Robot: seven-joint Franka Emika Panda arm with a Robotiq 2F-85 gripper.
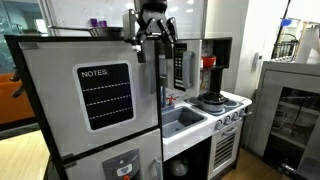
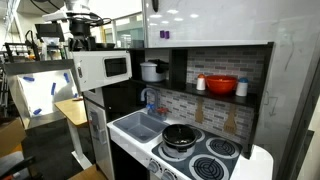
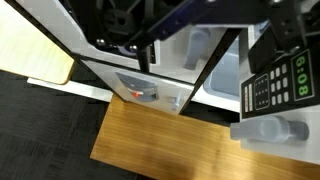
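Note:
In exterior view 1 my gripper [image 1: 154, 48] hangs fingers-down beside the white microwave [image 1: 178, 66], level with its upper part. Its fingers stand apart and nothing shows between them. Exterior view 2 has the arm at the far left, by the front end of the microwave [image 2: 104, 66]. From the wrist camera, the microwave's keypad [image 3: 272, 88] and a grey knob [image 3: 272, 130] lie on the right. Whether a finger touches the microwave cannot be told.
A white fridge with a black notes panel [image 1: 105, 95] stands close to the gripper. Beyond are a sink [image 2: 142, 125], a black pan [image 2: 180, 137] on the stove, a red pot [image 2: 222, 84] on a shelf and a grey pot [image 2: 153, 71]. Open floor [image 3: 150, 140] lies below.

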